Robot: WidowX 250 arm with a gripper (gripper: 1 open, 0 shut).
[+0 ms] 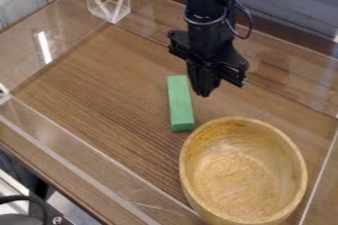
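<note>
The black robot arm reaches down from the top centre, and its gripper (204, 79) hangs over the wooden table, behind and right of a green rectangular block (180, 103). The gripper looks shut, with nothing visible between its fingers, though the tips are small and dark. The green block lies flat on the table, left of a large tan oval bowl (243, 128), which fills the lower right and looks empty.
A clear plastic corner piece stands at the back left. The left of the wooden table (79, 91) is mostly clear. Dark cables lie beyond the lower-left edge.
</note>
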